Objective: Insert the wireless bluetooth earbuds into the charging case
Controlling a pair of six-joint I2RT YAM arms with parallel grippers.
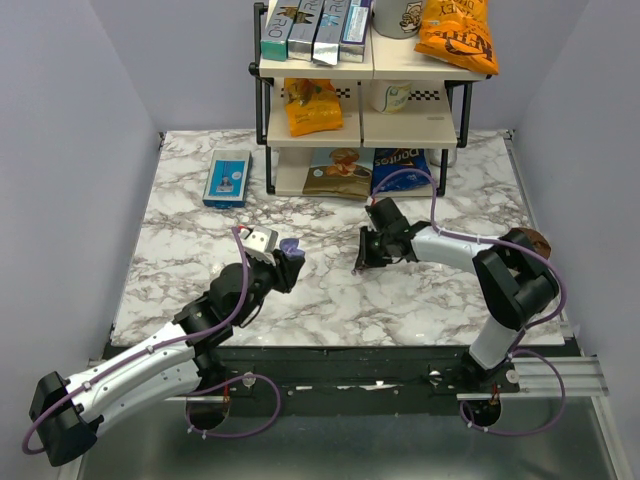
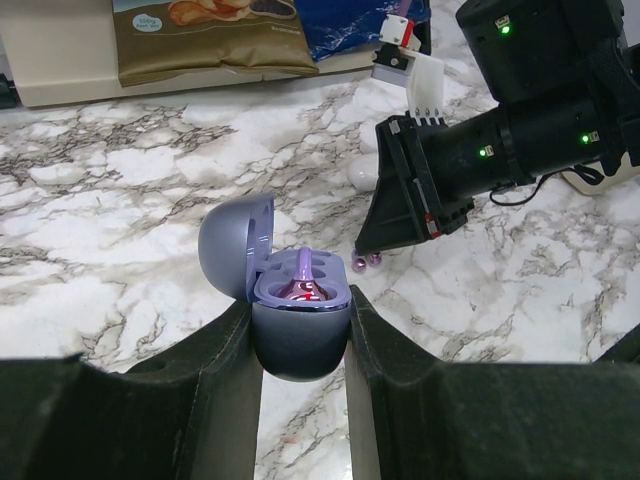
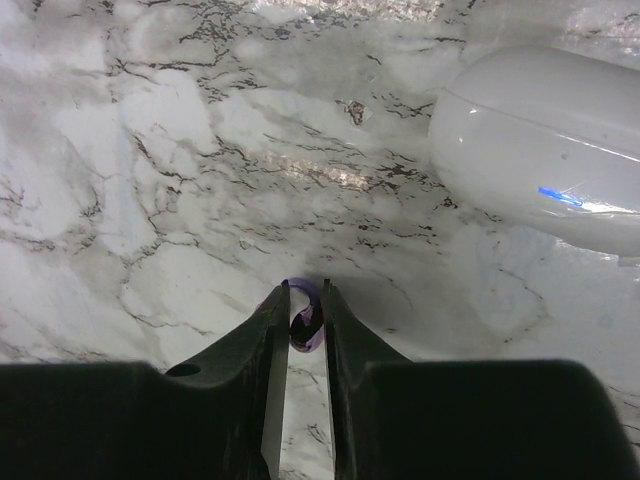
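My left gripper is shut on the purple charging case [image 2: 300, 345], holding it upright above the table. Its lid [image 2: 228, 245] stands open to the left. A slim purple upright piece shows inside over a dark reddish hollow; whether it is an earbud I cannot tell. On the marble, a small purple earbud [image 3: 308, 342] lies between the fingers of my right gripper, which are a narrow gap apart; firm contact is not clear. In the left wrist view, two shiny purple earbud ends [image 2: 359, 264] show just under the right fingertips.
A smooth white rounded object [image 3: 540, 150] lies close to the right gripper. Behind stands a shelf [image 1: 420, 130] with snack bags and boxes, and a blue box [image 1: 227, 178] lies at the back left. Bare marble surrounds both grippers.
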